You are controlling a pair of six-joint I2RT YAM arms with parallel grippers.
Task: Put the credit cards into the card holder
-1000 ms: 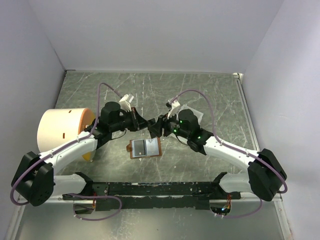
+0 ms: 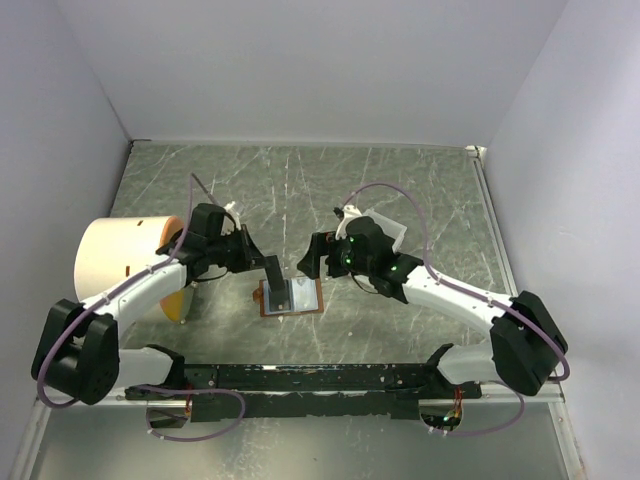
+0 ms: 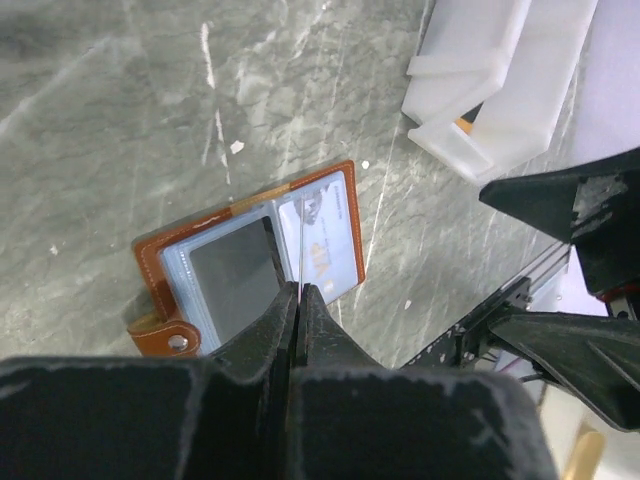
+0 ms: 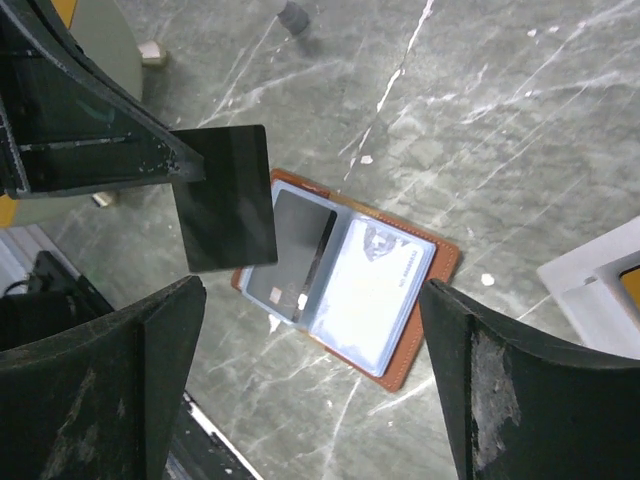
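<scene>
The brown card holder (image 4: pixel 418 330) lies opened flat on the table, with clear sleeves on both halves. A dark card (image 4: pixel 300 240) shows in one sleeve and a light printed card (image 4: pixel 370 275) in the other. My left gripper is shut on a black card (image 4: pixel 228 200), which it holds by one end above the dark half of the holder. In the left wrist view that card shows edge-on as a thin line. To the right, my right gripper stands open, apart from the card, nothing between its fingers.
A white folded container (image 3: pixel 490 75) with something orange inside lies behind the right gripper. A large cream cylinder (image 2: pixel 122 260) stands at the left edge. The table's back strip is clear.
Earlier the black card was between both grippers. The left gripper has since moved left and toward the front with it; the right gripper has opened and let it go, staying nearly in place.
</scene>
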